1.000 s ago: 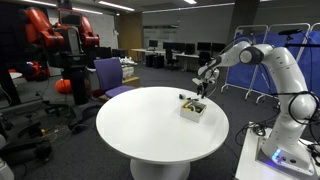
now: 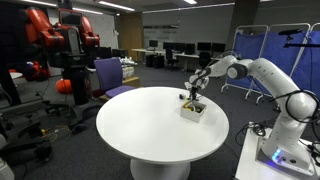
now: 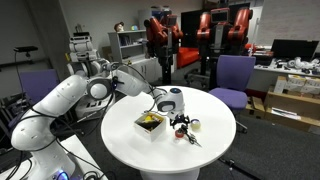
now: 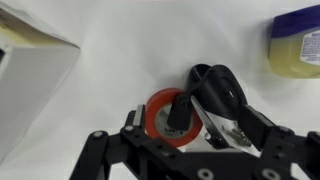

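Note:
My gripper is open above a red tape roll (image 4: 153,108) and black-handled scissors (image 4: 228,92) in the wrist view. The scissors lie against or partly over the roll; I cannot tell exactly how they touch. Nothing shows held between the fingers. At the upper right there stands a yellow jar with a blue lid (image 4: 297,46). In exterior view 2 the gripper (image 3: 180,121) hangs close above the table, just beyond the tape roll (image 3: 180,135), with the jar (image 3: 196,125) to its right.
An open box (image 3: 150,131) with yellow and dark items inside stands left of the gripper; its white side (image 4: 30,75) fills the wrist view's left edge. Much of the round white table (image 2: 150,110) is bare.
Over the last second the arm has reached further out, and my gripper has come down and to the left in exterior view 1, behind the box. The box has stayed put.

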